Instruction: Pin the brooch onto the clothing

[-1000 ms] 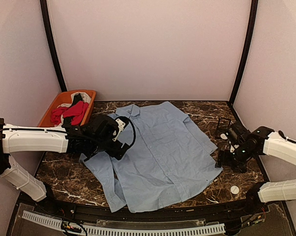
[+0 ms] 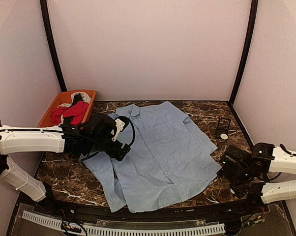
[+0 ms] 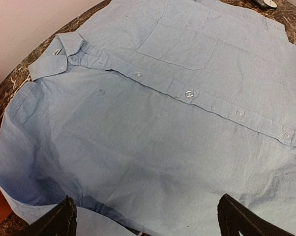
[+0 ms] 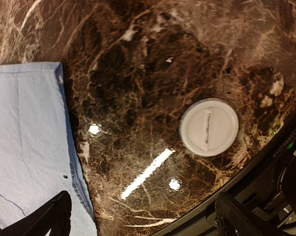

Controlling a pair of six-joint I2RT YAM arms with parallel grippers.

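A light blue shirt (image 2: pixel 162 152) lies spread on the dark marble table, collar toward the back. In the right wrist view a round white brooch (image 4: pixel 222 128) lies pin-side up on the marble, beside a shirt corner (image 4: pixel 25 123). My right gripper is open above it, its fingers at the lower edge; in the top view it mostly covers that brooch. My left gripper hangs open over the left part of the shirt, nothing between its fingers.
An orange bin (image 2: pixel 51 109) with red, white and dark cloth stands at the back left. At the back right are a small dark stand (image 2: pixel 217 128) and a white disc (image 2: pixel 223 136). The table's front edge runs close to the brooch.
My right arm has moved toward the front edge, over the brooch that lay visible at the front right in the earlier top view. The left arm is essentially still.
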